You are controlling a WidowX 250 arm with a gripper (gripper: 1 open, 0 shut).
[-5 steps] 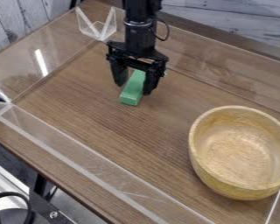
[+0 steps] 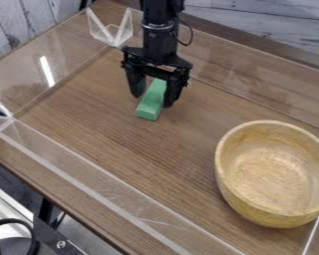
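My black gripper (image 2: 156, 82) hangs down from the top middle of the camera view, low over the wooden table, with its fingers on either side of a small green oblong object (image 2: 152, 105). The object lies on the table, partly covered at its upper end by the gripper. I cannot tell whether the fingers touch it.
A large tan round bowl (image 2: 269, 174) takes up the lower right. Something clear stands behind the arm at the upper left. Dark cables lie at the lower left edge. The table's middle and left are mostly bare.
The gripper has shifted very slightly over the green object; otherwise little differs.
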